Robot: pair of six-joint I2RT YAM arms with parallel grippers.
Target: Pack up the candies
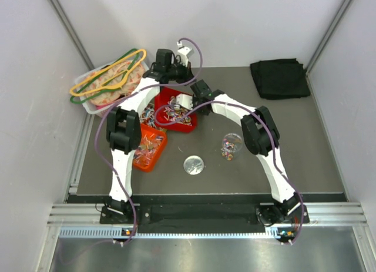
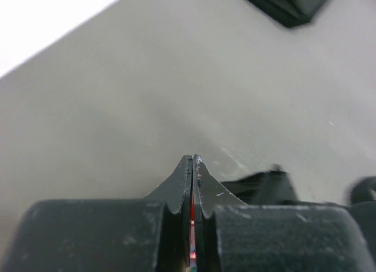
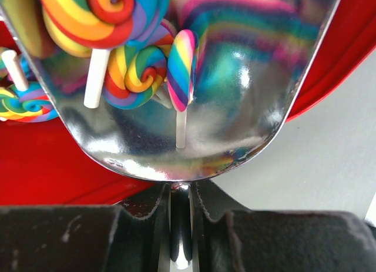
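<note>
A metal scoop (image 3: 176, 131) carries several rainbow lollipops (image 3: 136, 75). My right gripper is shut on the scoop's handle (image 3: 180, 225). In the top view the scoop lies over the red basket (image 1: 187, 128), which holds many candies (image 1: 175, 111). My left gripper is in the air behind the basket. Its fingers are closed, with a thin red strip (image 2: 192, 210) showing between them, seemingly the basket beyond. A clear jar (image 1: 232, 141) with a few candies at its mouth lies on the table, and a round silver lid (image 1: 193, 164) is left of it.
A yellow basket of candies (image 1: 148, 114) is partly covered by the red one. The orange basket (image 1: 156, 159) stands in front. Behind, at the left, is a white container with hangers (image 1: 107, 78). Black cloth (image 1: 280, 78) lies back right; the table's right side is clear.
</note>
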